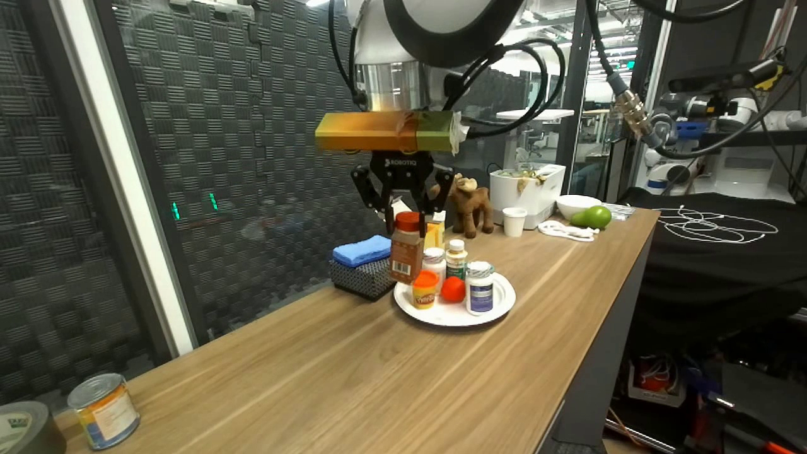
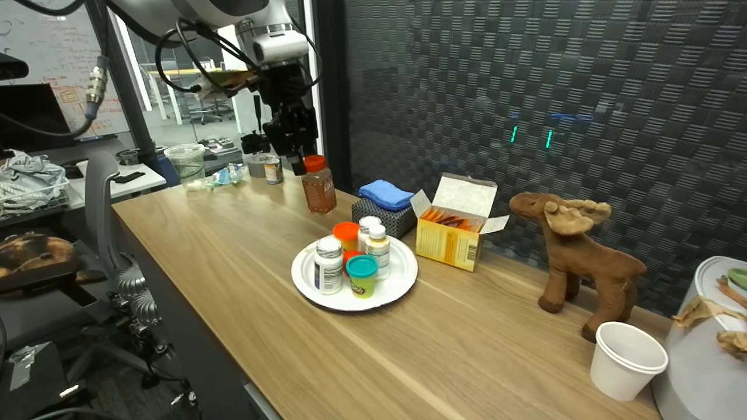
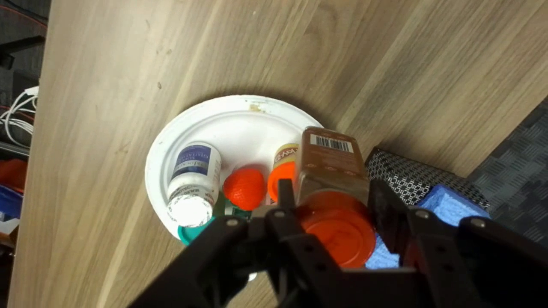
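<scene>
My gripper (image 1: 406, 222) has its fingers on either side of the red cap of a brown spice bottle (image 1: 406, 261), which hangs in the air, tilted a little. In the wrist view the bottle (image 3: 331, 154) overlaps the right rim of a white plate (image 3: 226, 105), with a finger at each side of its cap. Exterior view 2 shows the bottle (image 2: 320, 192) above the table, behind the plate (image 2: 343, 302). On the plate stand white bottles, orange-lidded and teal-lidded Play-Doh tubs (image 2: 362, 280) and a red ball (image 3: 245, 189).
Beside the plate sits a dark patterned box (image 1: 367, 277) with a blue cloth (image 1: 363, 250) on top. An open yellow box (image 2: 448, 241), a plush moose (image 2: 585, 259) and white cups (image 2: 625, 360) line the back side. The near table surface (image 1: 325, 378) is clear except for a can and a roll of tape at the left end.
</scene>
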